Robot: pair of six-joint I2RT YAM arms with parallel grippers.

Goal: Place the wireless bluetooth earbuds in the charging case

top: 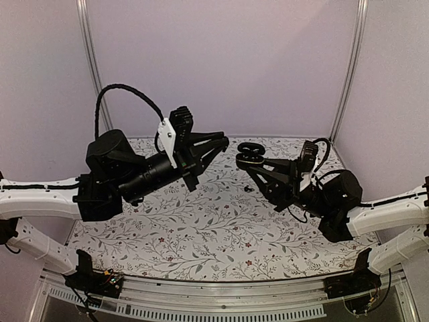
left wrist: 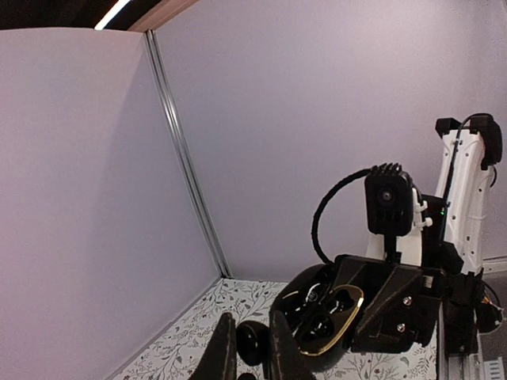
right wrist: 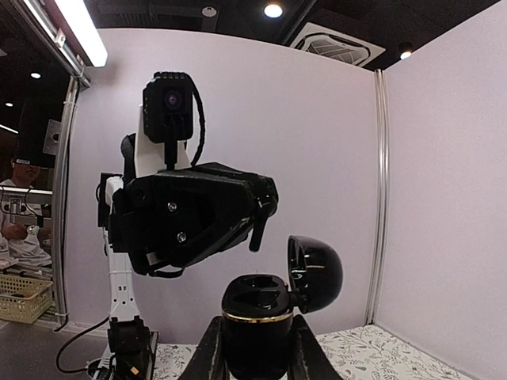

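Note:
A black charging case [top: 250,159] with a gold rim is raised above the table, its lid [right wrist: 317,273] open. Around the case body [right wrist: 257,317], my right gripper is shut. To its left, my left gripper [top: 224,143] hangs in the air, apart from the case. The left wrist view has a small glossy black earbud [left wrist: 252,343] between the left fingers. The open case [left wrist: 329,321] sits just right of it there; glossy shapes show inside, but whether they include an earbud is unclear. Another small dark piece, apparently an earbud [top: 249,188], lies on the table.
The patterned table [top: 194,235] is otherwise bare, with wide free room at the front. Pale walls [top: 221,67] close in the back and sides. A metal rail [top: 221,285] runs along the front edge.

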